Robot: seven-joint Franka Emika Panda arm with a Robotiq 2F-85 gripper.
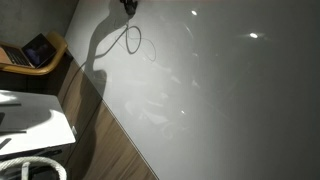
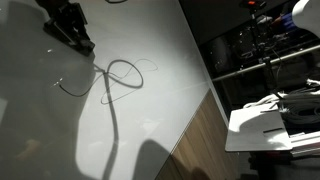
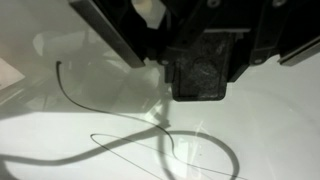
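Observation:
In the wrist view my gripper comes in from the top, fingers closed around a dark, round-cornered block (image 3: 200, 82); what the block is cannot be told. Exterior view 1 has the gripper (image 1: 129, 6) at the top edge, and exterior view 2 has it (image 2: 84, 45) at upper left, low over the pale glossy surface (image 2: 165, 95). Below it a thin dark line (image 3: 110, 109), a cord or a drawn stroke, curves across that surface. A thicker grey loop (image 3: 236, 160) crosses it, perhaps a cable or its shadow.
Most of the glossy surface (image 1: 230, 110) is clear, with light reflections. A wooden floor (image 1: 115, 140) runs past its edge. A white side table (image 1: 45, 125) and a laptop (image 1: 38, 50) on a chair stand at left.

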